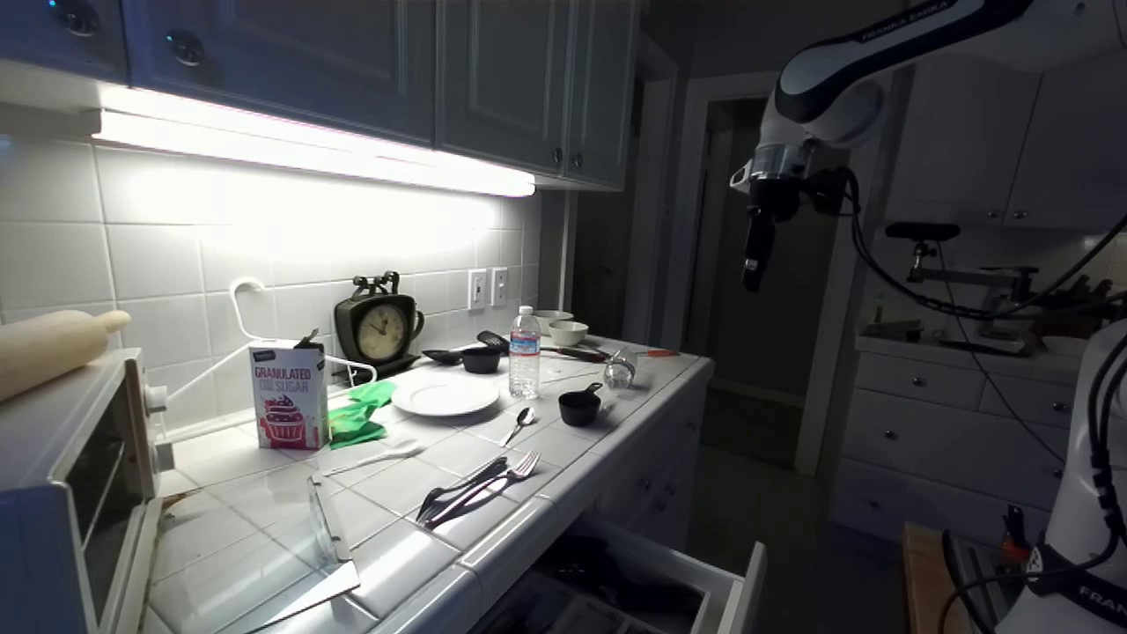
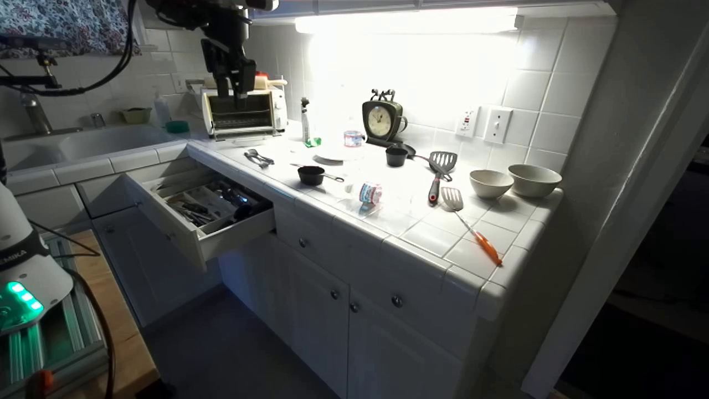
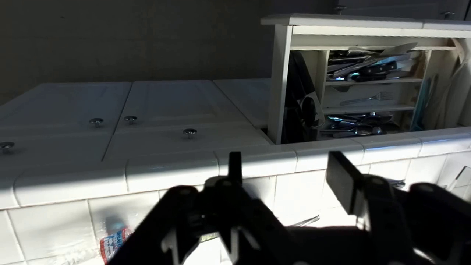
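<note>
High over the kitchen counter, my gripper is open, with a clear gap and nothing between its fingers. In exterior view 2 the gripper (image 2: 231,93) hangs well above the open drawer (image 2: 199,249), near the toaster oven's line of sight. Inside the drawer's compartments lie knives, a single fork (image 3: 373,98) and a pile of spoons (image 3: 360,126). On the counter are a fork with other dark cutlery (image 1: 481,488), a spoon (image 1: 518,424), a black measuring cup (image 1: 580,407), a white plate (image 1: 444,395) and an upright water bottle (image 1: 525,354).
A sugar box (image 1: 290,396), green cloth (image 1: 361,416) and clock (image 1: 378,326) stand toward the wall. Two bowls (image 2: 490,183), a slotted turner (image 2: 488,247) and a clear bottle lying down (image 2: 370,194) occupy the other end. The drawer juts out past the counter edge.
</note>
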